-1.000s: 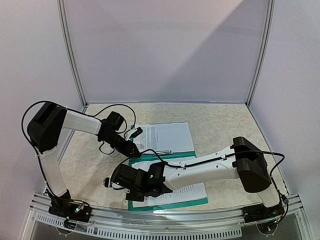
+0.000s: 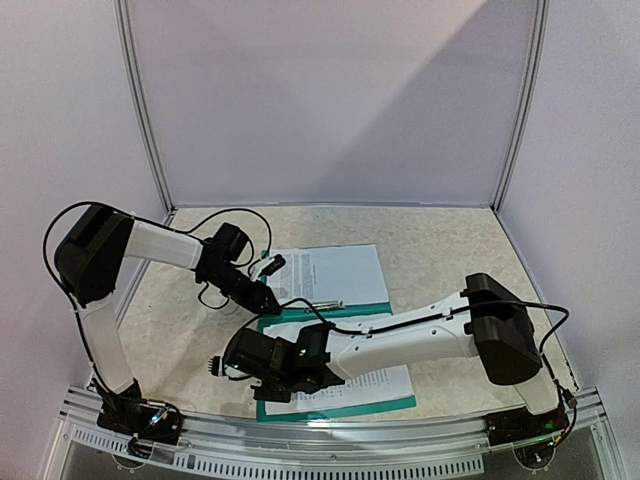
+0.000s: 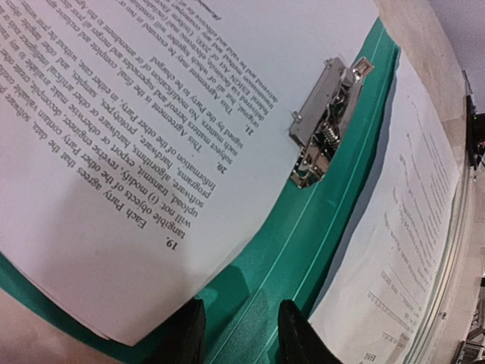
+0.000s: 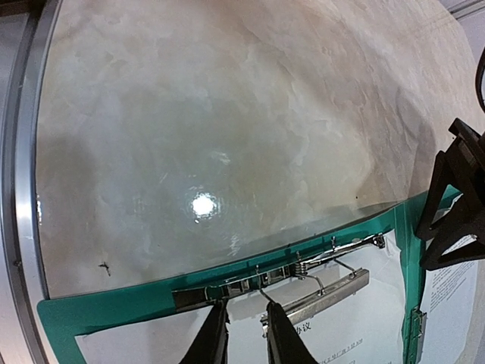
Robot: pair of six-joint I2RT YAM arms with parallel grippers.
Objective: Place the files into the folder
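The green folder lies spread open, its lower cover (image 2: 350,411) near the front edge. White printed sheets (image 2: 320,270) rest on the back half, beside a metal clip (image 3: 326,121) on the spine side. More sheets (image 4: 136,337) lie on the front half, along a second metal clip (image 4: 318,302) at the folder's left edge. My left gripper is open over the green spine, a corner of the back sheets next to one finger. My right gripper is part open at the second clip, whose wire lever shows between its fingers. Contact there is unclear.
My right arm (image 2: 410,345) stretches across the front half and hides much of it. The left arm stands close by at the folder's left. Bare tabletop (image 2: 460,250) lies free to the right, and a metal rail (image 2: 300,435) runs along the front.
Hardly anything differs in the top view. Both arms, the sheets and the folder keep their places; the right wrist has shifted at most slightly.
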